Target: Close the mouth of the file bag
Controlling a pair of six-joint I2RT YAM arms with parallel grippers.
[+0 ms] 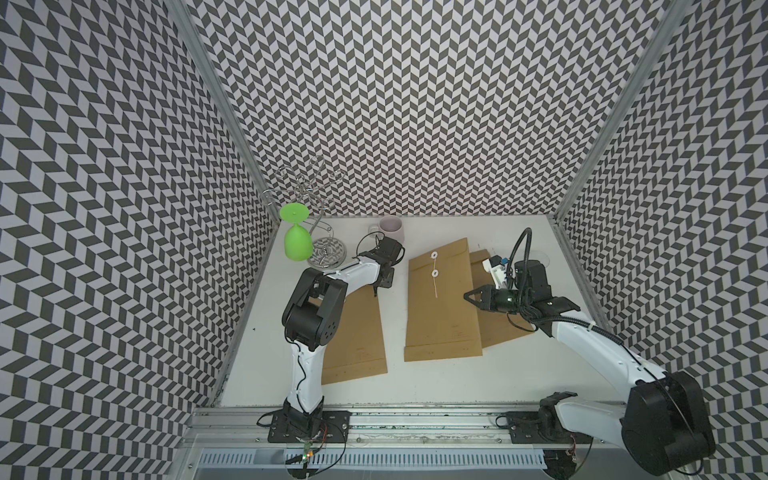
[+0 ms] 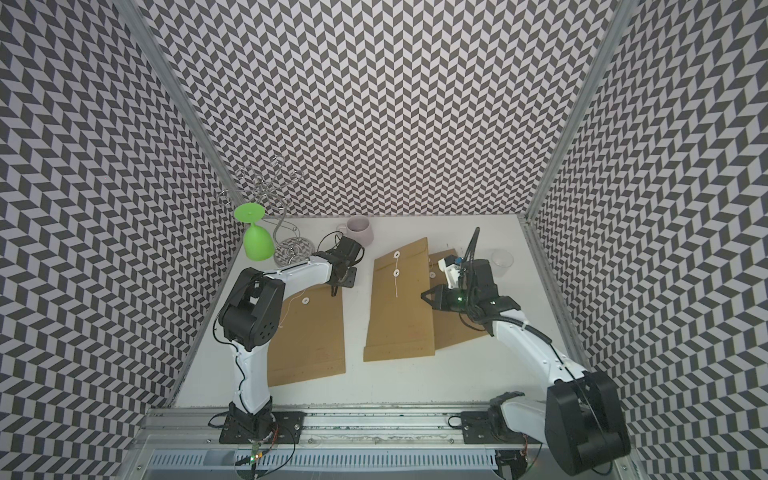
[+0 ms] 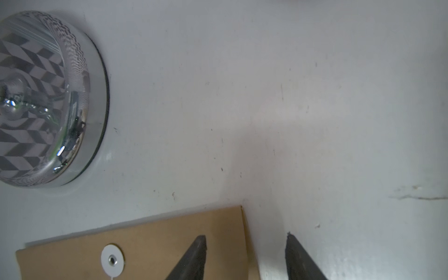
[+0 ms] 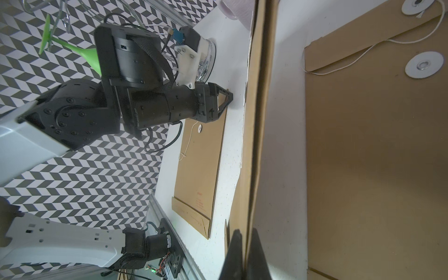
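My right gripper (image 1: 472,296) is shut on the edge of a brown file bag (image 1: 436,312), which has two white string buttons and lies tilted over another brown bag (image 2: 468,340). In the right wrist view the bag's edge (image 4: 254,116) runs between the fingertips. My left gripper points down over the top corner of the left file bag (image 3: 219,224), fingers apart with nothing between them; a white button (image 3: 112,260) shows on that bag.
A metal rack with a round base (image 3: 65,140) and a green hanging glass (image 1: 297,244) stand at back left. A pink mug (image 2: 358,232) is at the back; a clear dish (image 2: 501,260) at back right. The front table strip (image 1: 432,384) is clear.
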